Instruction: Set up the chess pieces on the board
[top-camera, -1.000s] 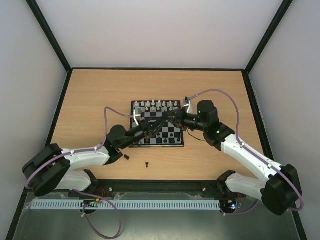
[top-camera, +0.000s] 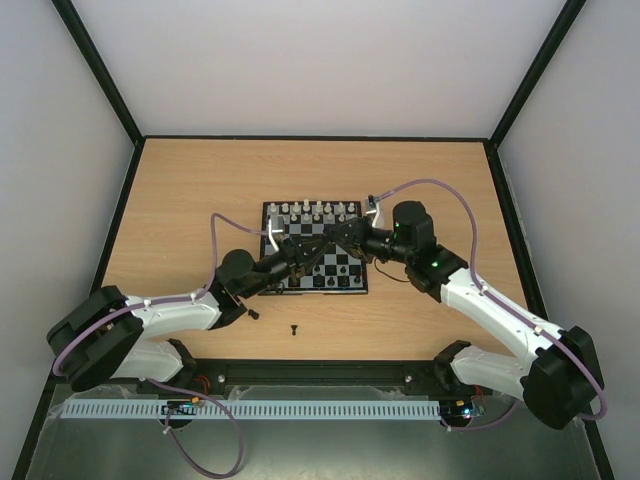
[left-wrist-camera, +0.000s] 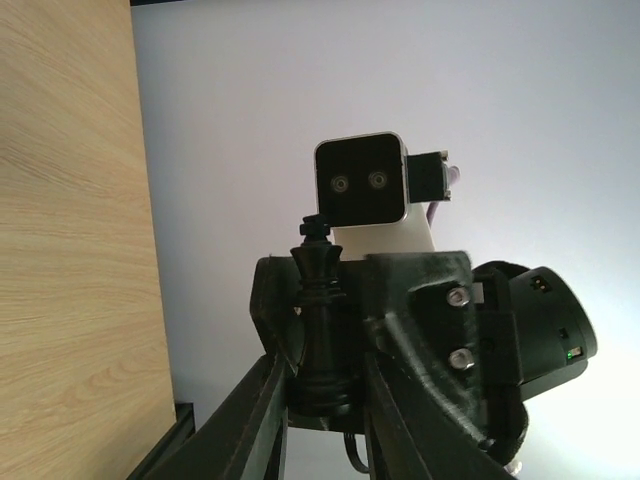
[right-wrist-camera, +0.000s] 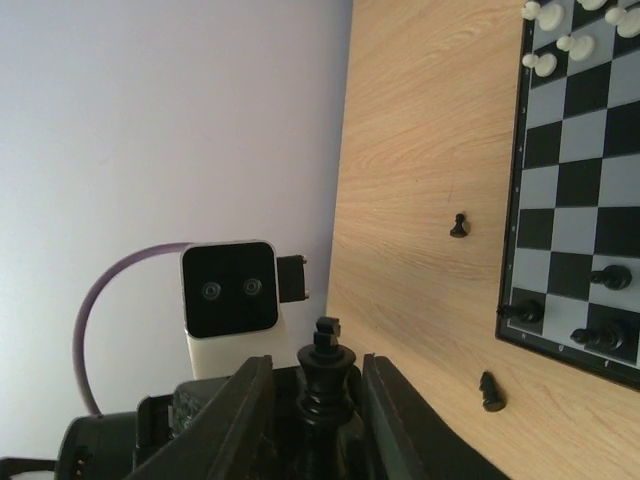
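A black king (left-wrist-camera: 320, 325) is held sideways in the air, its top pointing to the back, its base between the fingertips of my left gripper, which is shut on it. My right gripper faces it from the other side; in the right wrist view its fingers stand apart on either side of the same king (right-wrist-camera: 325, 385), with a gap showing. The two grippers meet above the chessboard (top-camera: 347, 271) in the top view and hide its middle. White pieces (top-camera: 307, 207) line the board's far side, and several black pieces (right-wrist-camera: 602, 337) stand on the near side.
Off the board, a black pawn (right-wrist-camera: 459, 226) and another black piece (right-wrist-camera: 491, 392) rest on the table. More dark pieces (top-camera: 252, 314) lie near the left arm. The wooden table (top-camera: 200, 190) is bare at the back and sides.
Both arms hold almost the same pose over the board as before. No piece on the table or the board has visibly moved.
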